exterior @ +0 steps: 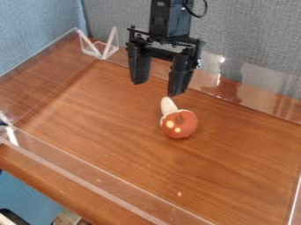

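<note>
My black gripper [159, 74] hangs open above the back middle of the wooden table [118, 132], its two fingers spread wide with nothing between them. Below and a little right of it lies a toy mushroom [179, 125] with a red, pale-spotted cap toward the front and a white stem pointing back toward the gripper.
A clear plastic bracket [98, 46] is at the back left. Clear low walls edge the table along the back, front left and right. Small dark and white items sit at the left edge. Most of the wooden surface around the mushroom is bare.
</note>
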